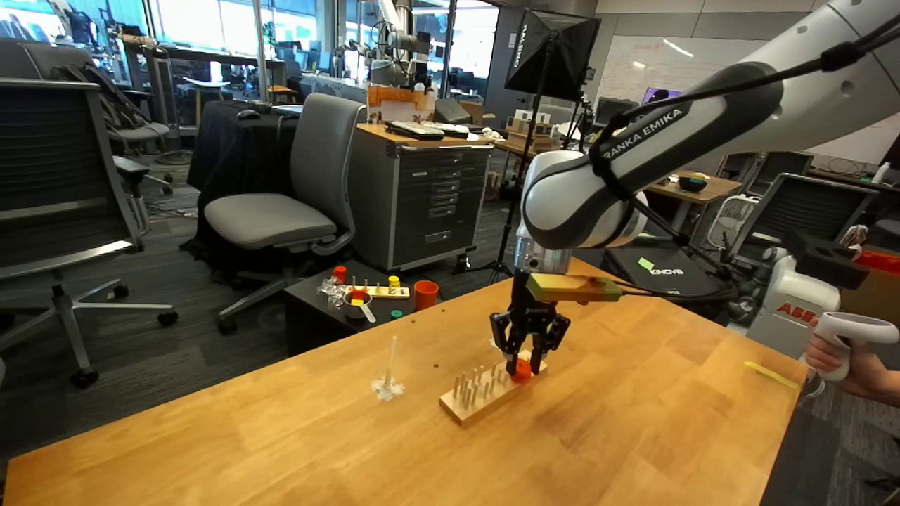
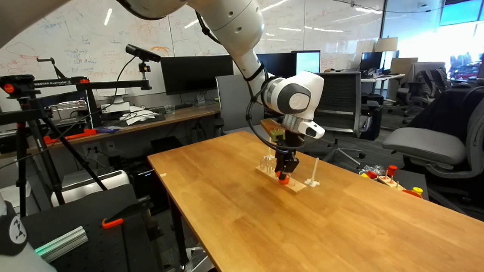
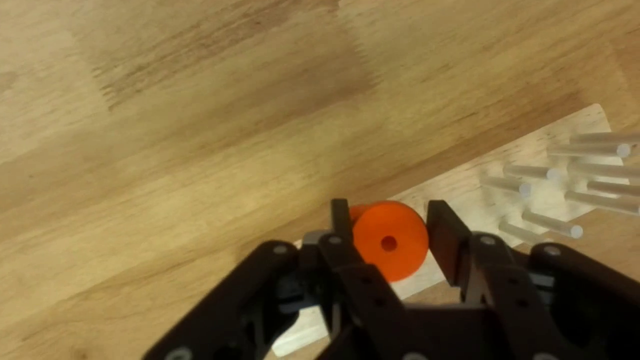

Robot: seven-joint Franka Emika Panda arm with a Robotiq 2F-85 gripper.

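An orange ring with a hole in its middle (image 3: pixel 408 255) sits between the two black fingers of my gripper, which is shut on it. A second orange ring (image 3: pixel 358 211) peeks out from underneath; how far apart the two are, I cannot tell. Both are over one end of a wooden peg board (image 1: pixel 465 413), which carries several short pegs (image 3: pixel 555 223) towards its other end. My gripper (image 1: pixel 523 364) points straight down there in exterior view 1. From the other side, orange (image 2: pixel 284 180) shows at the fingertips, just above the board (image 2: pixel 297 186).
Two tall thin pegs stand on the table; the one (image 2: pixel 315 168) is apart from the board, the other (image 2: pixel 270 149) behind it. A low black side table holds an orange cup (image 1: pixel 425 294). Much of the tabletop (image 1: pixel 658 405) is bare.
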